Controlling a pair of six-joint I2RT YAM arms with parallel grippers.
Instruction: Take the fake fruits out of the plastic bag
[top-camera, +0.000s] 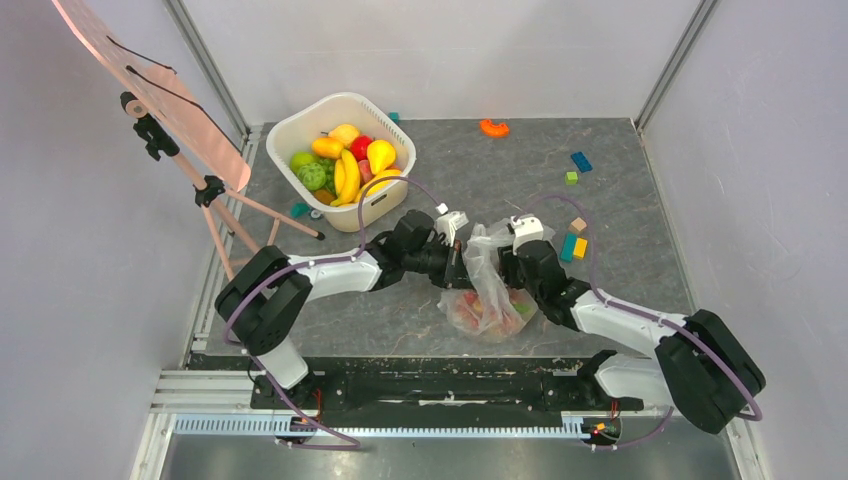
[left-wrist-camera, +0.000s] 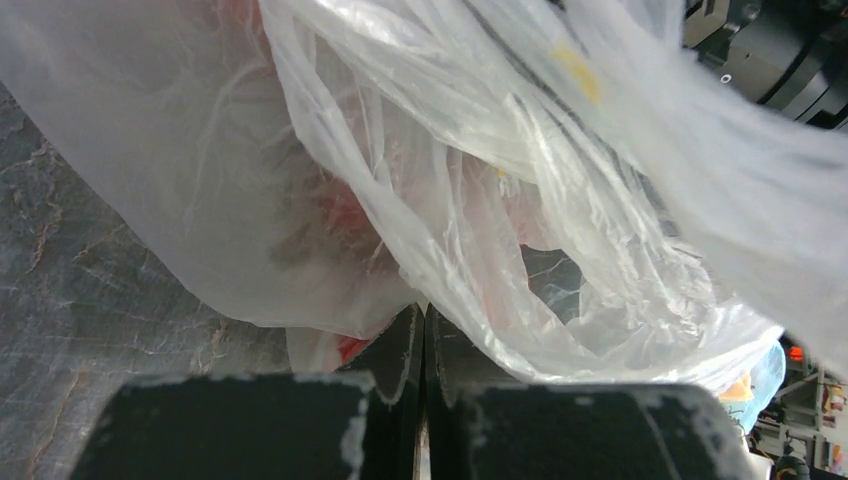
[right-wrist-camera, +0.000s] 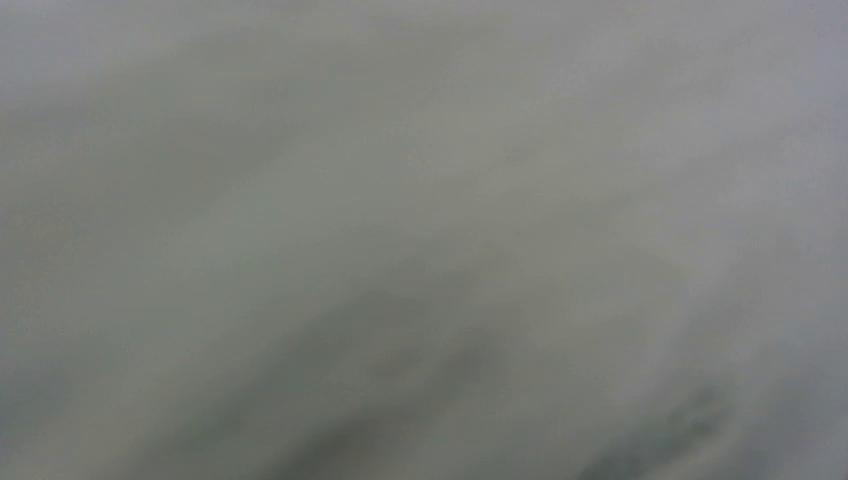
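The translucent plastic bag (top-camera: 490, 305) stands bunched between both arms, with red and orange fruit showing dimly through its lower part. At the bag's left side is my left gripper (top-camera: 465, 283). In the left wrist view the left gripper is shut against the bag film (left-wrist-camera: 440, 270); whether a fold of film is pinched cannot be told. My right gripper (top-camera: 505, 265) is at the bag's upper right side, its fingertips hidden by film. Blurred pale film (right-wrist-camera: 420, 200) fills the right wrist view, so no fingers show there.
A white basket (top-camera: 283, 140) heaped with fake fruits stands at the back left. Toy blocks (top-camera: 580, 248) lie right of the bag, and an orange curved piece (top-camera: 494, 128) lies at the back. A pink tripod (top-camera: 270, 212) stands left. Table between basket and blocks is mostly clear.
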